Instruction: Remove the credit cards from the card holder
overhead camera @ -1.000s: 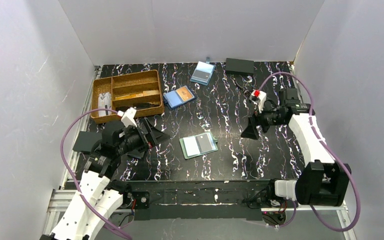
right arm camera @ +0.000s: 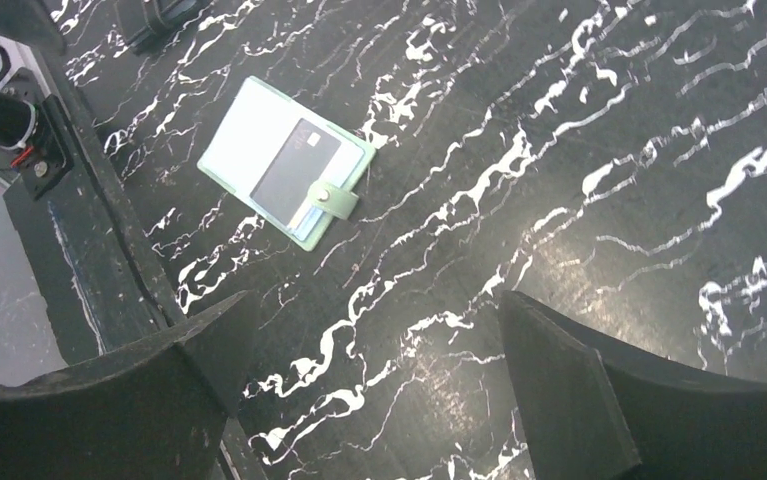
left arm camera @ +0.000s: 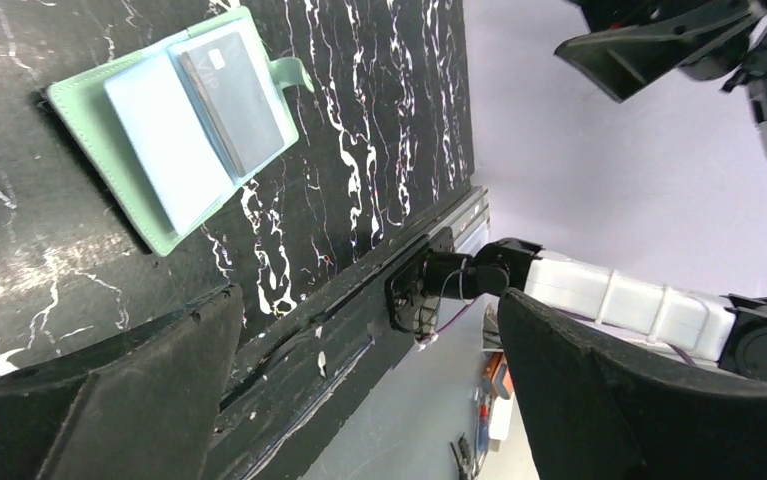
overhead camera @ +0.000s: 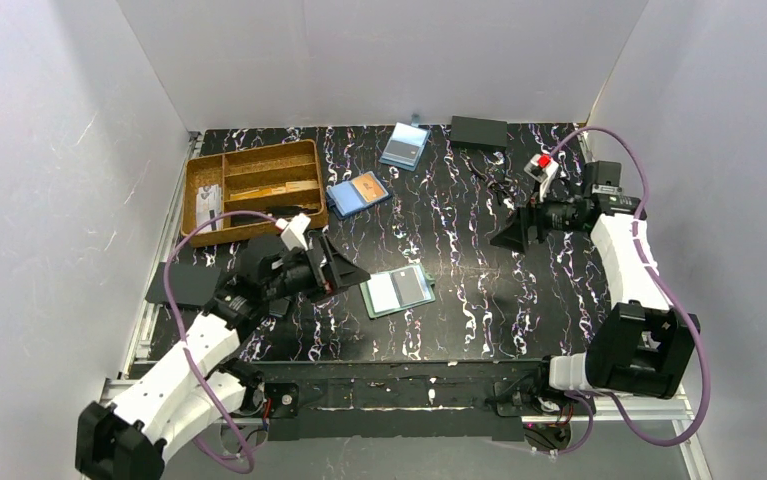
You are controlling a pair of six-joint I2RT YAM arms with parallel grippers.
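An open green card holder lies flat at the front middle of the dark marble table, with a white card and a grey card in clear sleeves and a snap strap; it also shows in the left wrist view and right wrist view. My left gripper hangs open above and left of the holder, nothing between its fingers. My right gripper is open and empty, over the table to the right of the holder.
A wooden organizer stands back left. Two blue card holders lie behind, a dark box at the back right. Dark flat items lie front left. The right middle is fairly clear.
My left gripper has moved right, toward the green holder. My right arm moved right and slightly toward the rear. The holder has not moved.
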